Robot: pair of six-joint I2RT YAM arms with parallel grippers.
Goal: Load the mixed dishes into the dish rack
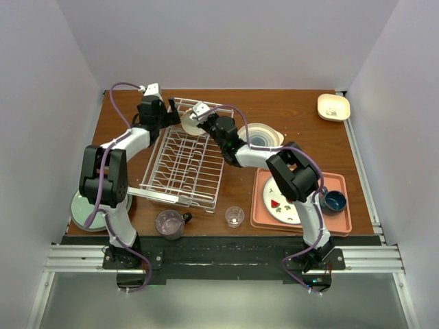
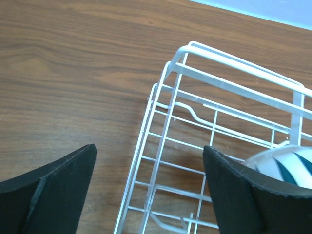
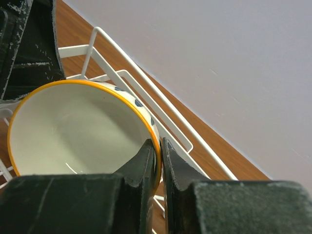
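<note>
A cream bowl with an orange rim (image 3: 78, 126) sits tilted at the back of the white dish rack (image 1: 180, 178). My right gripper has its fingers at the bowl's rim, close together; whether they grip it is unclear. My left gripper stands open above the rack's back-left corner, nothing between its fingers, with the bowl just beside it. A pink tray (image 1: 260, 219) holds a patterned plate (image 1: 280, 199) and a dark blue mug (image 1: 333, 201).
Stacked plates (image 1: 264, 135) lie right of the rack, a square dish (image 1: 333, 107) at the back right. A green plate (image 1: 82, 212), a grey mug (image 1: 169, 223) and a glass (image 1: 234, 216) are near the front. Walls border the table.
</note>
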